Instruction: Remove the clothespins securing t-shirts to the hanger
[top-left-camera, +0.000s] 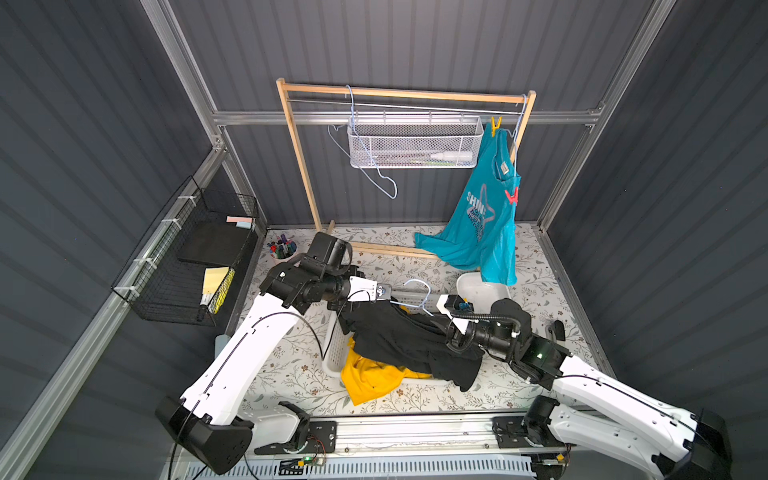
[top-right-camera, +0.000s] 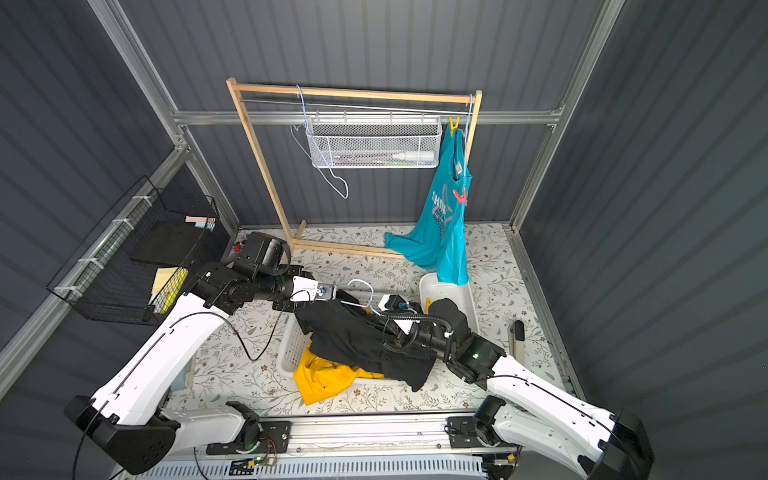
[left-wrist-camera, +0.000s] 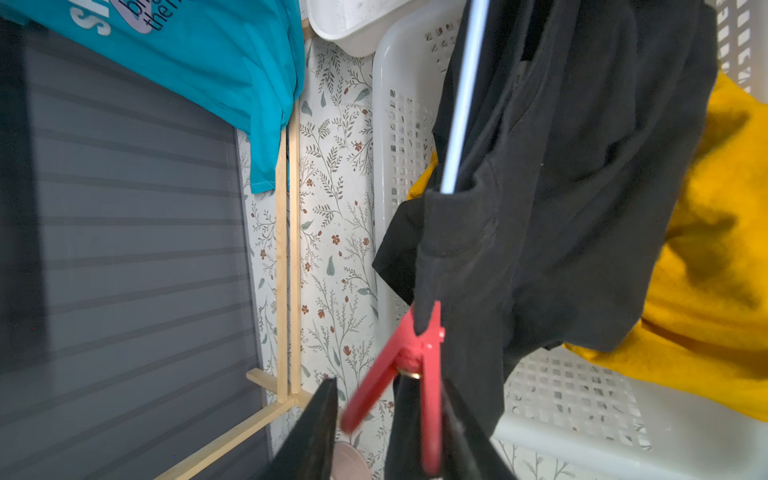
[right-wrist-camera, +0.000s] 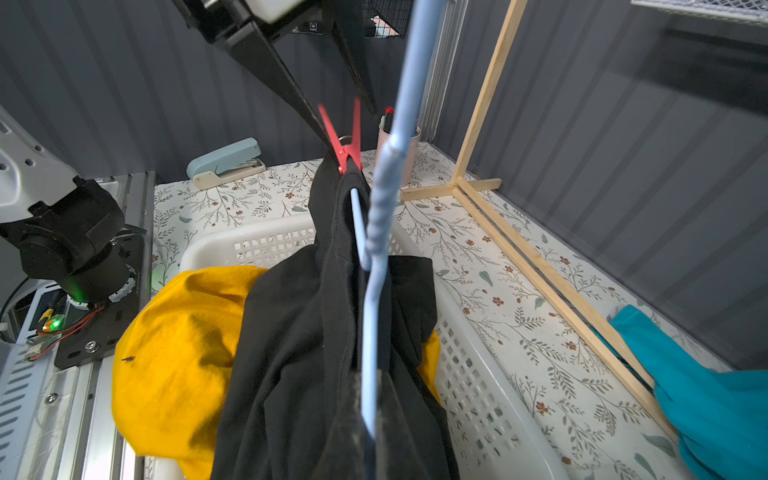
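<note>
A black t-shirt (top-left-camera: 416, 344) lies over a yellow one in a white basket, its blue hanger (right-wrist-camera: 392, 168) through it, a red clothespin (left-wrist-camera: 412, 360) clipped at the hanger's end. My left gripper is open around that clothespin's handles, which stand between its fingers. My right gripper is shut on the hanger's blue wire. A teal t-shirt (top-left-camera: 472, 224) hangs on the wooden rack at the back right, with a yellow clothespin (top-left-camera: 496, 125) and a red one on it.
The rack (top-left-camera: 297, 152) also carries an empty hanger, and a white mesh basket (top-left-camera: 412, 140) hangs on the back wall behind it. A white tub (top-left-camera: 488, 288) sits right of the laundry basket. A black wire basket (top-left-camera: 184, 264) is on the left wall, a stapler (right-wrist-camera: 224, 164) on the table's left.
</note>
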